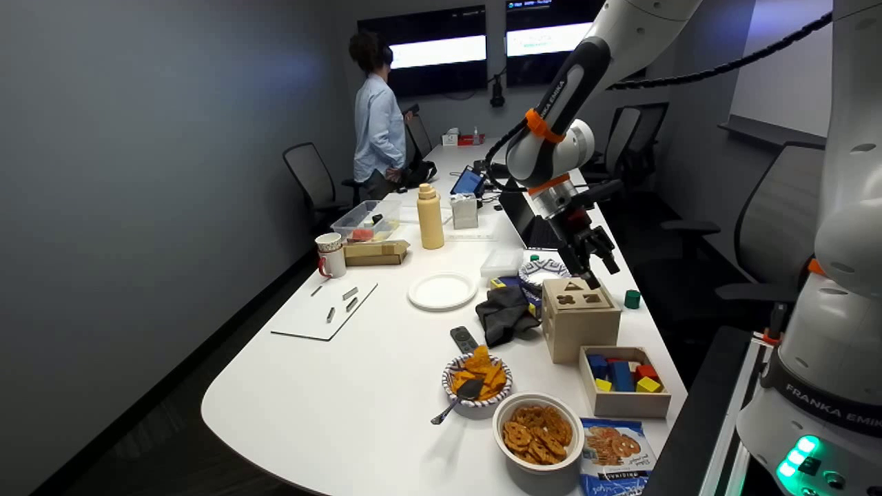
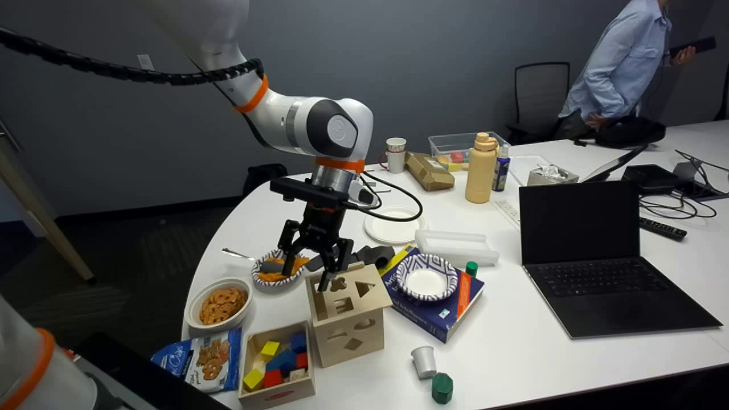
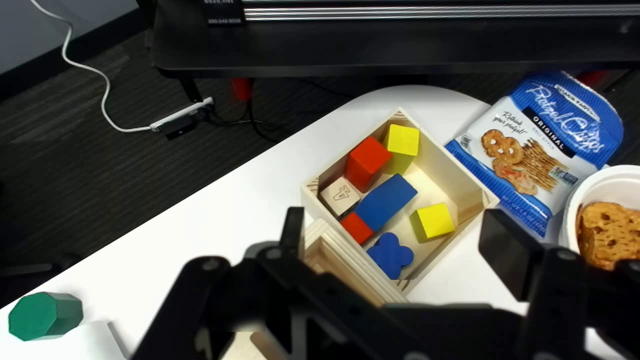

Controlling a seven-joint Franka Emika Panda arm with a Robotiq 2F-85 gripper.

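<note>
My gripper (image 2: 305, 275) hangs just above the wooden shape-sorter box (image 2: 352, 338), its fingers wide apart and nothing between them. In the wrist view both fingers (image 3: 294, 231) show, and the tray of blocks appears between them from above, beyond the sorter's edge. That open wooden tray (image 1: 632, 405) stands beside the sorter. It holds a blue clover-shaped block (image 3: 391, 255), a longer blue block (image 3: 385, 202), red blocks (image 3: 367, 163), yellow blocks (image 3: 433, 222) and a wooden cube (image 3: 340, 197) with a 4 on it. Cut-out shapes mark the sorter's top and side.
Near the table edge are a green block (image 2: 442, 387) and a small white cup (image 2: 424, 361). A pretzel bag (image 1: 616, 455), pretzel bowl (image 1: 538, 433) and chip bowl (image 1: 477, 380) sit close to the tray. Behind the sorter lies a book (image 2: 437, 311). The left tabletop (image 1: 331, 397) has free room.
</note>
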